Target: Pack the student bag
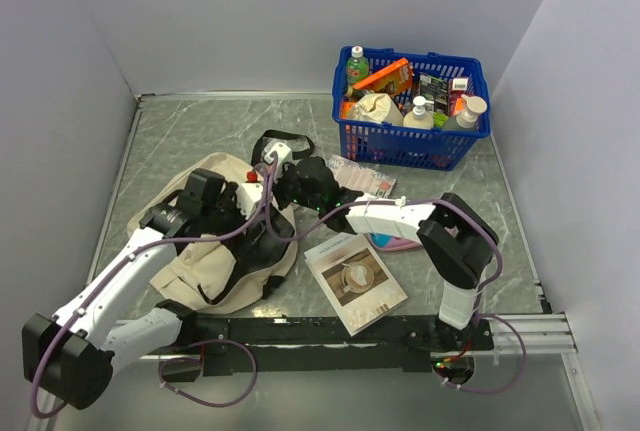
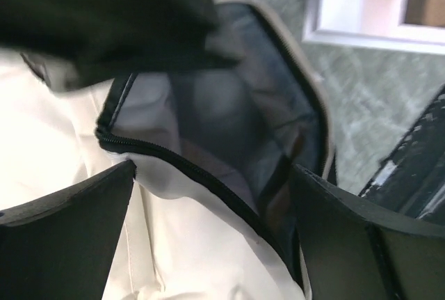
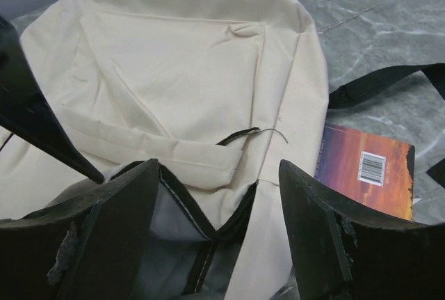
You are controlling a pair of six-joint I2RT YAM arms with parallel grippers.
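Observation:
The cream bag (image 1: 192, 276) lies on the table at the left with its dark grey mouth open. In the left wrist view its black zip edge and cream cloth (image 2: 208, 265) run between the parted fingers of my left gripper. My right gripper is over the bag's opening, its fingers apart; zip edge and cream cloth (image 3: 174, 56) show between and beyond them, with no grip visible. A dark pointed finger (image 3: 42, 115) of the other gripper comes in from the left, close to the right one.
An orange-purple book (image 3: 365, 164) lies beside the bag near a black strap (image 1: 290, 136). To the right are a coffee-cover magazine (image 1: 355, 281), a striped packet (image 1: 362, 177) and a pink-blue item (image 1: 395, 244). A full blue basket (image 1: 410, 143) stands at the back right.

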